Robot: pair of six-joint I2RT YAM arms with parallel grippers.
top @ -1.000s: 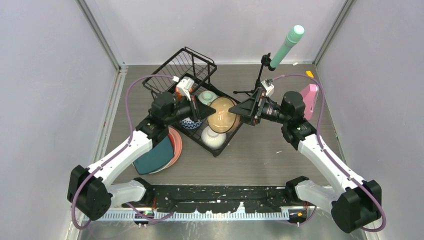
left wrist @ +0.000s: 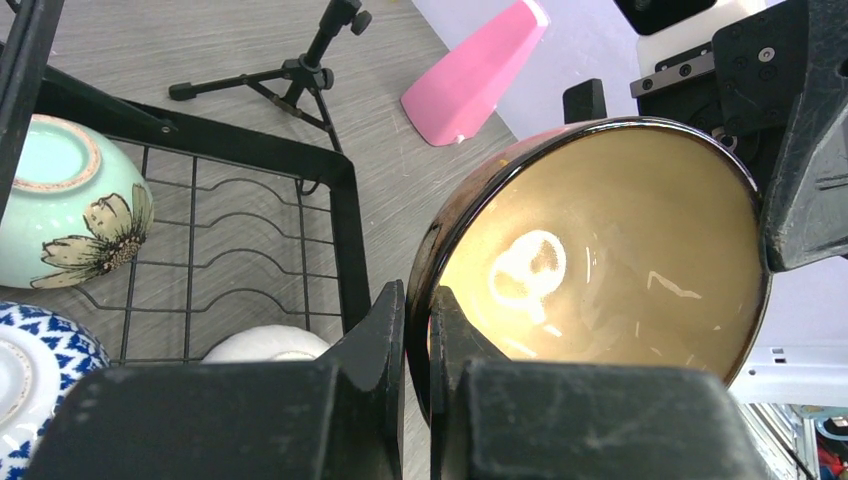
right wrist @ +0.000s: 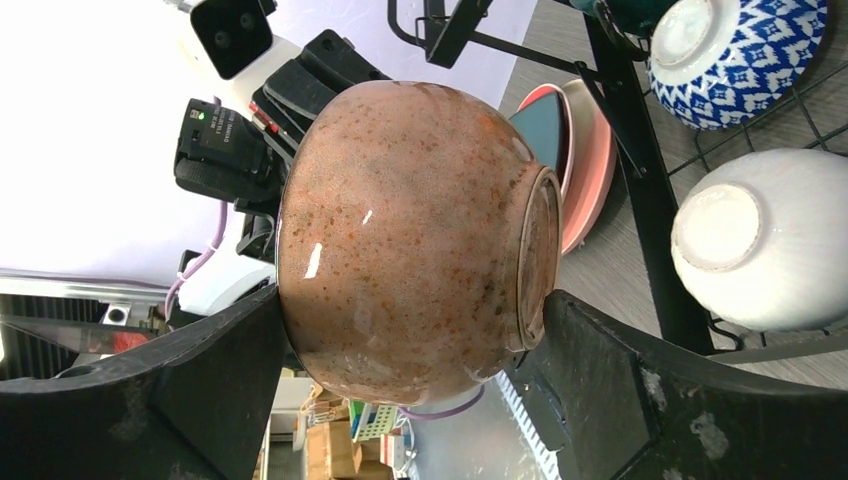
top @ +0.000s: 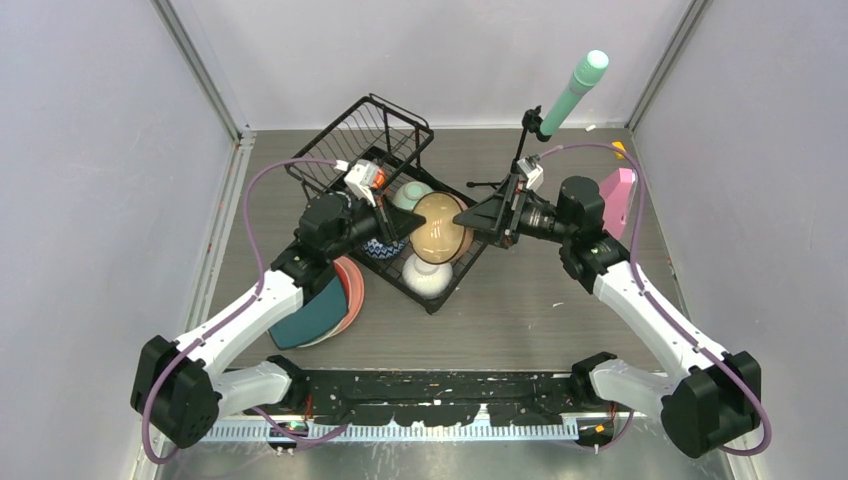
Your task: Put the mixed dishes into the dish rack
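Observation:
A speckled tan bowl (top: 437,227) is held up on its side above the rack, between both grippers. My left gripper is shut on its rim, the glossy inside facing it in the left wrist view. My right gripper (top: 478,218) is open around the bowl, whose speckled outside (right wrist: 410,240) fills the middle of the right wrist view. In the dish rack (left wrist: 352,250) below lie a mint flower bowl (left wrist: 80,220), a blue-patterned bowl (right wrist: 740,60) and a white bowl (right wrist: 770,240), bottoms up.
Plates (top: 310,315) are stacked left of the rack. A pink object (top: 617,200) and a stand with a mint cylinder (top: 570,95) are at the right. Bare table lies right of and in front of the rack.
The left gripper and the bowl have shifted slightly left, and the right gripper has moved very slightly with them.

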